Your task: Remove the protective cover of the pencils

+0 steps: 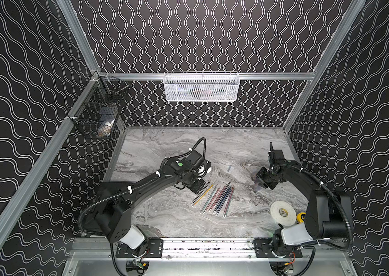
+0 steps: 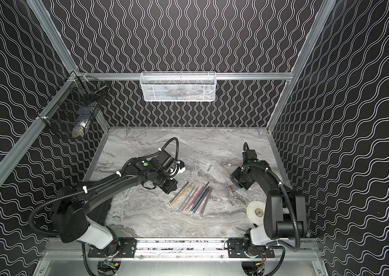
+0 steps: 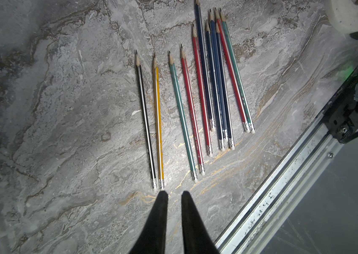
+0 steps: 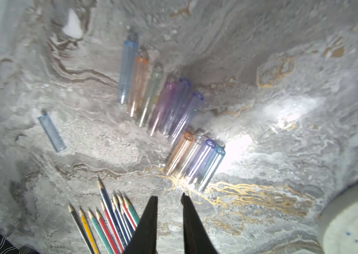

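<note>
Several pencils [image 3: 182,114] lie bare, side by side on the marble table [image 1: 157,142], their tips visible. Several translucent coloured covers [image 4: 157,101] lie in two rows below my right gripper, and a single blue cover [image 4: 51,131] lies apart to their left. My left gripper hangs near the eraser ends of the black and yellow pencils, fingertips parted, empty. My right gripper is also parted with nothing visible between its fingertips, just short of the lower row of covers.
A white round spool [image 1: 281,211] lies at the front right beside a yellow item [image 1: 301,217]. A white mesh basket [image 1: 201,89] hangs on the back rail, a black basket [image 1: 93,115] on the left. The back of the table is clear.
</note>
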